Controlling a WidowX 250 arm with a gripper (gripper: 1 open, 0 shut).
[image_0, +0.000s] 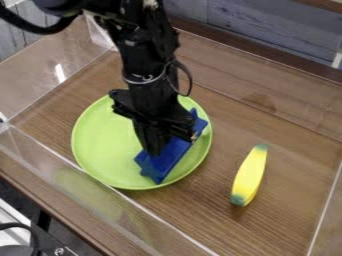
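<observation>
A green plate (100, 140) sits on the wooden table at the centre-left. On it lies a blue object (163, 162), running diagonally from front to back right, partly hidden by my black gripper (150, 140). The gripper hangs down over the plate, its fingertips low against the blue object's left side. It looks shut; whether anything is between the fingers is hidden from this angle.
A yellow banana (249, 175) with a green tip lies to the right of the plate. A clear low wall runs along the front left edge. The table (247, 95) is bare at the back right.
</observation>
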